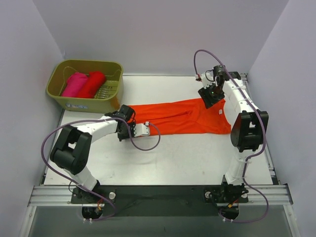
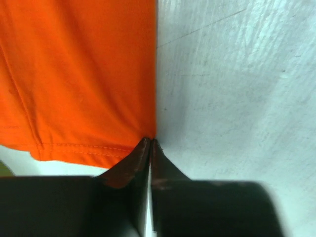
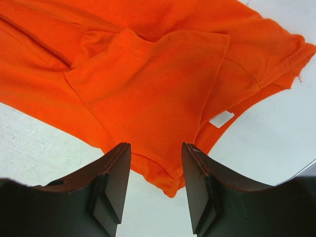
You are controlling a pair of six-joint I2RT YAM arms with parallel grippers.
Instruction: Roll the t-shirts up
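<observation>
The orange t-shirt (image 1: 173,129) lies as a long folded strip across the table, with an uneven layer on its right part (image 3: 148,98) and a white tag (image 3: 221,119) showing. At the strip's near-left edge, my left gripper has its fingertips close together on the hem corner, pinching the cloth's edge with only a thin slit behind the tips. Above the shirt's right end my right gripper stands wide open, apart from the cloth, with nothing held between its fingers.
A green basket (image 1: 118,94) at the back left holds a pink roll (image 1: 75,85) and a red roll (image 1: 93,85). Bare white table (image 1: 158,163) stretches in front of the shirt. Walls stand at the back and both sides.
</observation>
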